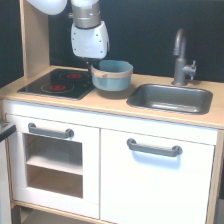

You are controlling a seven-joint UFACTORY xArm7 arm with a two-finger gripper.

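A blue-grey pot [113, 76] is at the counter between the stove and the sink, its open top facing up. My gripper [93, 68] reaches down from above to the pot's left rim and appears shut on it. The fingers are small and dark here, and their contact with the rim is hard to make out. Whether the pot's base touches the counter cannot be told.
To the left lies a black stove top [58, 83] with reddish burner rings. A metal sink [170, 97] with a dark faucet [181, 58] takes up the right side. Below are two cabinet doors with grey handles [154, 148].
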